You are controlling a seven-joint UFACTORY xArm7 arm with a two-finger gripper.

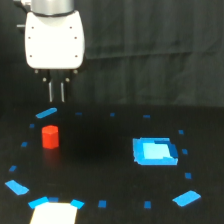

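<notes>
My white gripper (56,87) hangs in the upper left, its two thin dark fingers pointing down. They appear apart, with nothing visible between them. Below, a small red hexagonal prism sits on the black table. At the right, a blue square tray (139,151) with a white and light blue interior lies on the table.
The black table (105,175) carries blue tape marks around its working area. A pale object (54,214) is cut off at the bottom left edge. The middle between prism and tray is clear. A dark curtain fills the back.
</notes>
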